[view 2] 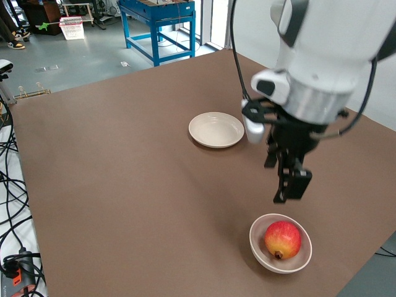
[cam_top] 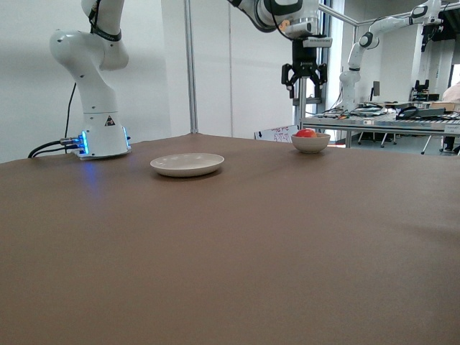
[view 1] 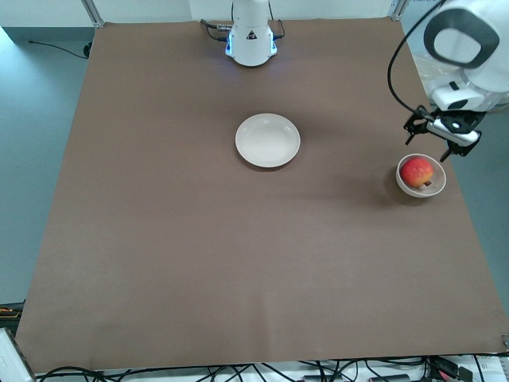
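Note:
A red apple [view 1: 416,170] rests in a small white bowl [view 1: 436,188] at the right edge of the table; the same apple [view 2: 283,238] shows at lower right in the right view. A flat white plate [view 1: 267,140] lies empty near the middle of the brown table [view 1: 238,255]. My black gripper [view 1: 425,143] hangs above and beyond the bowl; in the top view the gripper [cam_top: 304,90] is well above the apple [cam_top: 305,133]. Its fingers stand apart, open, with nothing visible between them.
My white base [view 1: 251,44] stands at the back of the table with cables beside it. Cable bundles and a white strip run beyond the near edge. The table's middle and front are otherwise clear.

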